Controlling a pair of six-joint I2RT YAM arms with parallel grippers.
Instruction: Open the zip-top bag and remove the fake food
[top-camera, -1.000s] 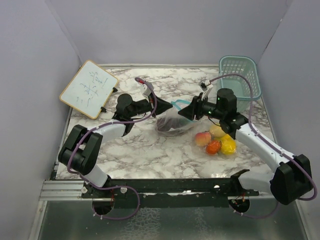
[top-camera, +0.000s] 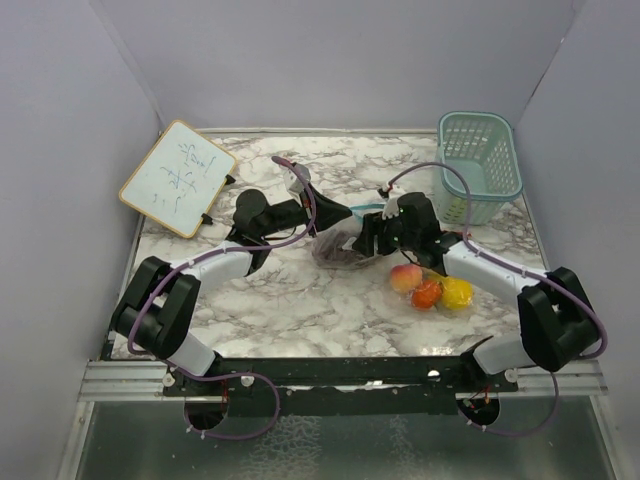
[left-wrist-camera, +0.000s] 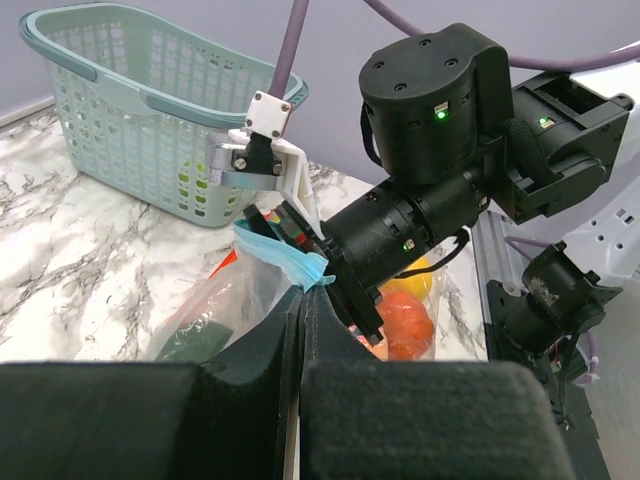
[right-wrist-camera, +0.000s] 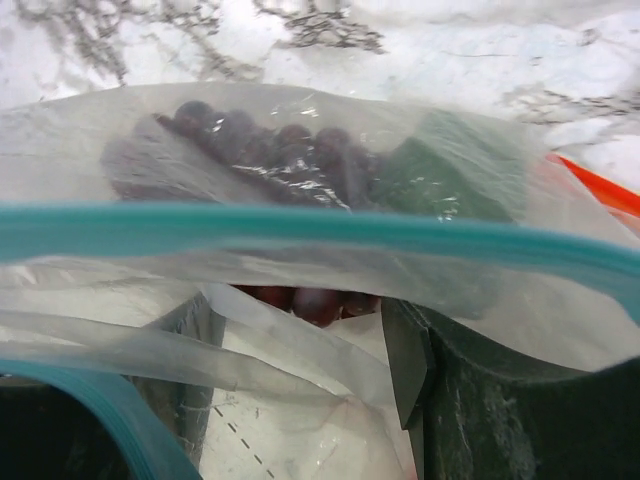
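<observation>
The zip bag (top-camera: 340, 255) holds dark grapes (right-wrist-camera: 290, 150) and a green item (right-wrist-camera: 445, 175), seen through clear plastic. My left gripper is shut on the bag's blue zip edge (left-wrist-camera: 285, 255). My right gripper is open, reaching down into the bag's mouth between the blue rims, with grapes just beyond its fingers. A peach (top-camera: 405, 278), tomato (top-camera: 426, 294) and yellow fruit (top-camera: 457, 294) lie in a second clear bag to the right of the bag.
A mint basket (top-camera: 478, 160) stands at the back right. A whiteboard (top-camera: 178, 178) lies at the back left. The front left of the marble table is clear.
My right gripper has moved left and down into the bag's opening. The left gripper has stayed nearly still at the zip edge.
</observation>
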